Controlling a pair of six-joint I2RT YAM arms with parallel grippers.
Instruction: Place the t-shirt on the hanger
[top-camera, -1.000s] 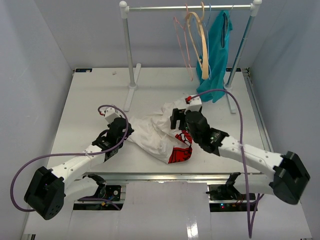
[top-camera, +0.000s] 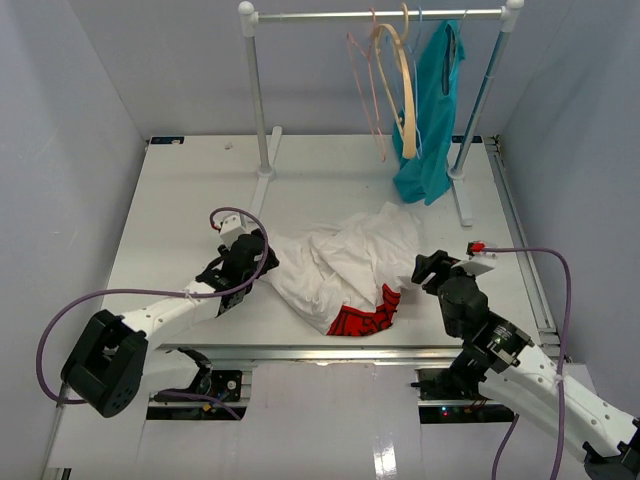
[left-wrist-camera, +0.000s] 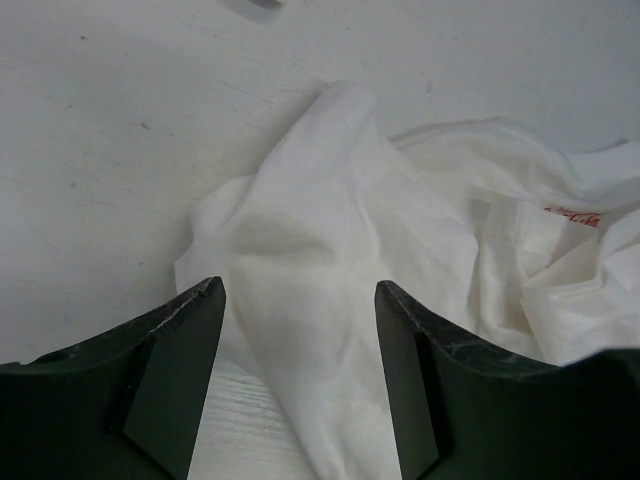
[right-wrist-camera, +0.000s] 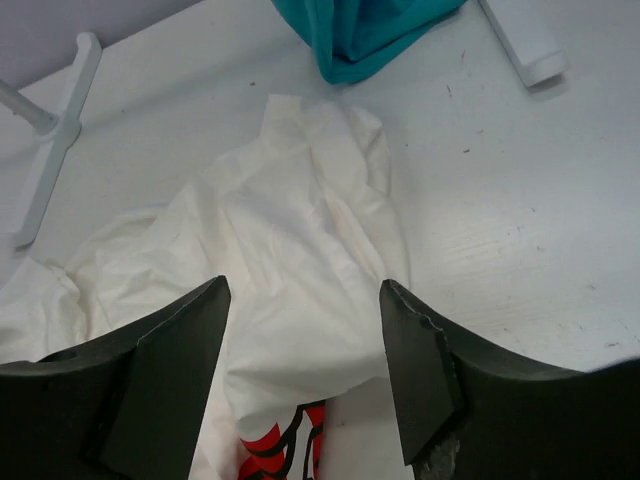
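A white T-shirt (top-camera: 335, 270) with a red-and-black patch (top-camera: 360, 320) lies crumpled on the table. My left gripper (top-camera: 268, 255) is over its left end; in the left wrist view its open fingers (left-wrist-camera: 150, 390) frame white cloth. My right gripper (top-camera: 428, 270) stands open just right of the shirt, with fingers (right-wrist-camera: 500, 400) apart in the right wrist view. Several hangers, including wooden (top-camera: 408, 120) and pink wire ones (top-camera: 360, 80), hang from the rail above.
A teal garment (top-camera: 430, 120) hangs at the rail's right, reaching down near the shirt. The rack's feet (top-camera: 263, 180) stand on the table's back part. Bare table (top-camera: 170, 210) lies at the left.
My right gripper has moved right and toward the front, off the middle of the shirt. My left gripper has shifted slightly right. The red part of the shirt now spreads wider.
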